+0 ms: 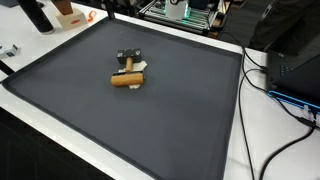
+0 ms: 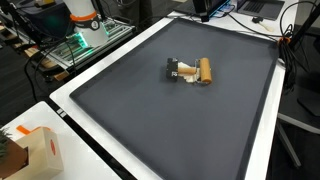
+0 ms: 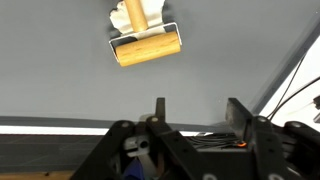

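Note:
A small roller (image 1: 127, 79) with a wooden-coloured barrel lies on the dark grey board in exterior view 1, its short handle (image 1: 129, 64) pointing away. A dark block-like piece (image 1: 129, 55) is at the handle's far end; exterior view 2 shows this dark piece (image 2: 172, 68) left of the roller (image 2: 205, 71). Partly under the roller is a pale, irregular flat piece (image 1: 140, 67). In the wrist view my gripper has its fingers well apart with nothing between them. The roller (image 3: 148, 48) shows beyond them, up and to the left, its handle cut off by the top edge.
Most of the grey board (image 2: 150, 130) is clear, with a white table edge around it. Cables (image 1: 243, 90) and a dark device (image 1: 295, 82) are at the right in exterior view 1. A box (image 2: 38, 158) stands at the front left in exterior view 2.

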